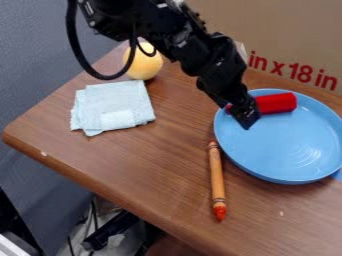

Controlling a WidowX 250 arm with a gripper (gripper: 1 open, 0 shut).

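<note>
The black gripper (243,114) is low at the left part of a blue plate (286,146), right beside a red cylindrical object (275,102) lying on the plate's back part. Whether its fingers are open or shut on anything is not clear at this size. An orange crayon (218,185) with a red tip lies on the table left of the plate. A folded pale cloth (111,106) lies at the left, with a yellow round object (144,64) behind it, partly hidden by the arm.
The wooden table (134,170) has clear room at the front left, with its edge dropping to the floor beyond. A cardboard box (287,45) stands along the back.
</note>
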